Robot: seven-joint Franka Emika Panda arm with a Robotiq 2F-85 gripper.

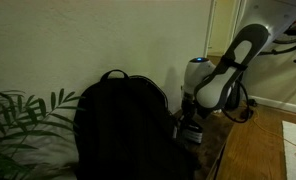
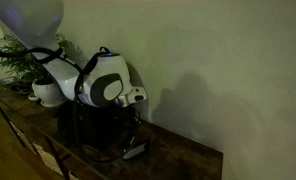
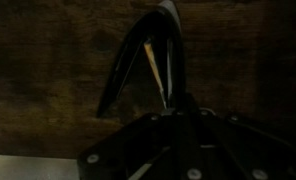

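In the dim wrist view my gripper reaches up from the lower edge, and its fingers look shut. Just beyond its fingers lies a dark, bent, V-shaped object (image 3: 121,68) with a pale tip and a thin orange-brown strip (image 3: 154,64) inside the bend. One side of the bend runs down to the fingers; whether it is pinched or only behind them is too dark to tell. In exterior view 1 my gripper is low over the dark wooden top, close to a small grey object (image 1: 192,133). Exterior view 2 shows a pale-edged object (image 2: 136,151) below the gripper.
A large black cloth-like item (image 1: 123,130) leans against the wall beside the arm. A leafy plant (image 1: 23,125) stands past it, in a white pot (image 2: 48,92). The wooden top (image 2: 188,158) is clear toward its right end in exterior view 2. The wall rises close behind.
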